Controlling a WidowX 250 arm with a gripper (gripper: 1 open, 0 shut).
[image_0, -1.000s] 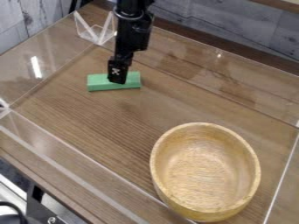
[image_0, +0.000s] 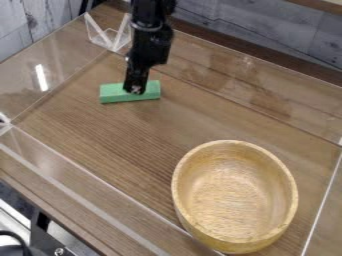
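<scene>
A green block (image_0: 120, 94) lies flat on the wooden table, left of centre toward the back. The black gripper (image_0: 138, 80) hangs over the block's right part, its tips close above it; they look shut, with nothing visible between them, though they are small and dark. Whether they touch the block cannot be told.
A round yellow bowl (image_0: 235, 190) stands at the front right. The middle and front left of the table (image_0: 94, 150) are bare. The table's edges show at the back and at the lower left.
The block looks unmoved.
</scene>
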